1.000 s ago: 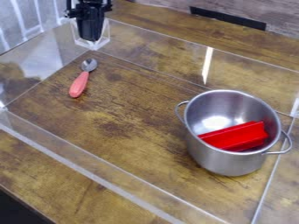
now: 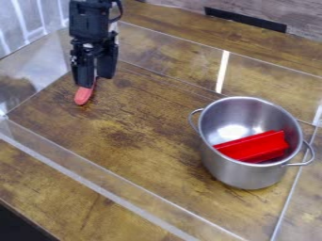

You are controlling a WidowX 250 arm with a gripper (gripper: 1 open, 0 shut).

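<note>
My black gripper (image 2: 93, 73) hangs at the upper left, low over a red-handled utensil (image 2: 85, 94), with its open fingers still above that utensil, whose metal end is hidden behind them. A steel pot (image 2: 244, 166) with two side handles stands at the right, a red block (image 2: 251, 145) lying inside it.
The wooden table (image 2: 126, 160) is clear across the middle and front. A transparent edge or sheet runs along the left, and a white strip (image 2: 223, 71) lies at the upper right.
My gripper has come down and forward from the back of the table to over the red-handled utensil, hiding its metal end. The pot and red block are unchanged.
</note>
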